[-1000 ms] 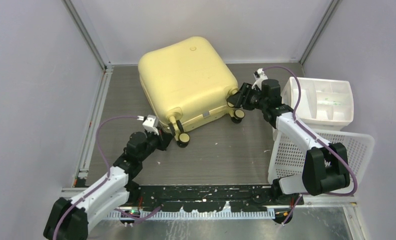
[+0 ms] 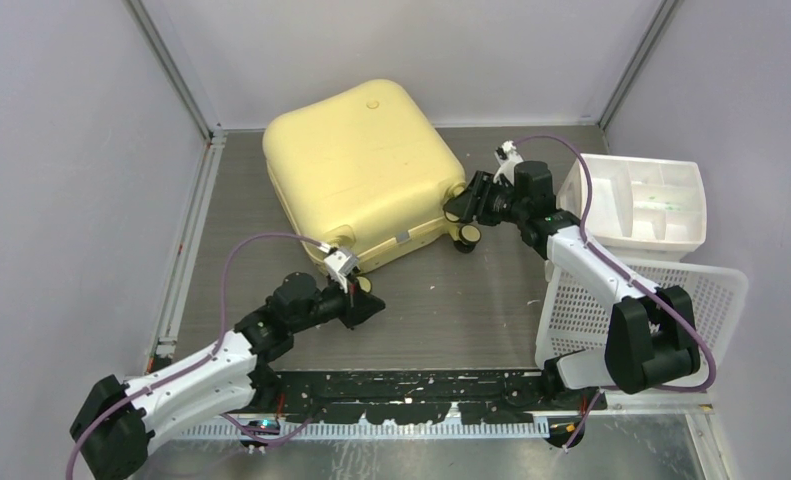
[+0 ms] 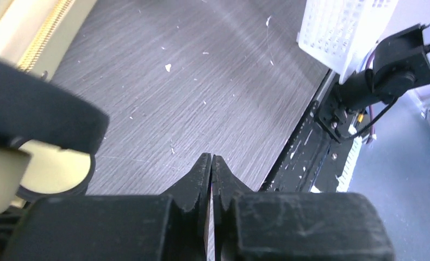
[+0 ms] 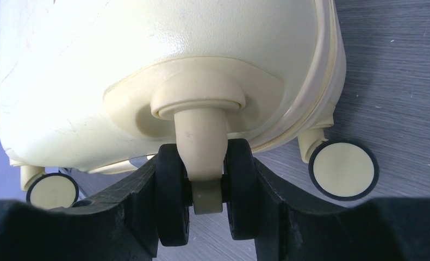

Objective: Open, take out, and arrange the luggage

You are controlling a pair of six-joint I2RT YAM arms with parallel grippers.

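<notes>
A pale yellow suitcase lies on its broad side at the back of the grey floor, askew, with wheels toward the front. My right gripper is shut on the suitcase's front right wheel leg, with other wheels showing beside it. My left gripper is shut, nothing between its fingertips, in front of the suitcase's left wheel, which is partly hidden in the top view.
White bins, an upper compartment box and a perforated basket, stand at the right. Bare floor lies in front of the suitcase. Walls close in the back and sides.
My left gripper has moved right and toward the front, across the left wheel. The suitcase has shifted slightly left, and my right gripper has moved slightly left with it.
</notes>
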